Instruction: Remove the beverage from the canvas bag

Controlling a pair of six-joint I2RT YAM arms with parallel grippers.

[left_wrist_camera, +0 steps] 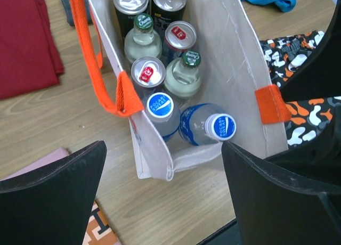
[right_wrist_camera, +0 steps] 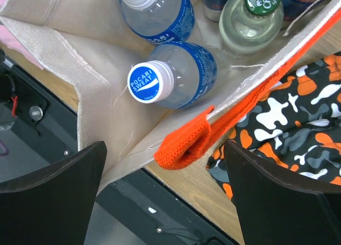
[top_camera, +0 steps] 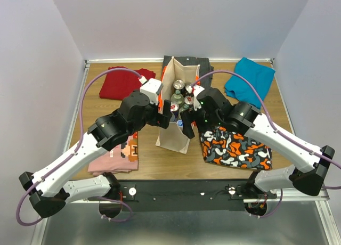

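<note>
A cream canvas bag [top_camera: 173,141] with orange straps holds several drinks: cans [left_wrist_camera: 130,1], green-capped glass bottles [left_wrist_camera: 183,77] and blue-capped Pocari Sweat bottles [left_wrist_camera: 206,127]. My open left gripper is over the bag's near left rim, the bottles beyond its fingertips. My open right gripper is over the bag's near right edge, where an orange strap [right_wrist_camera: 186,141] and a Pocari bottle [right_wrist_camera: 184,74] show between and beyond its fingers. In the top view both grippers partly hide the drinks.
A red cloth [top_camera: 120,85] lies back left, a blue cloth [top_camera: 250,82] back right, a camouflage cloth [top_camera: 234,152] at right and a pink cloth [top_camera: 112,160] at front left. A dark cloth is under the bag's back.
</note>
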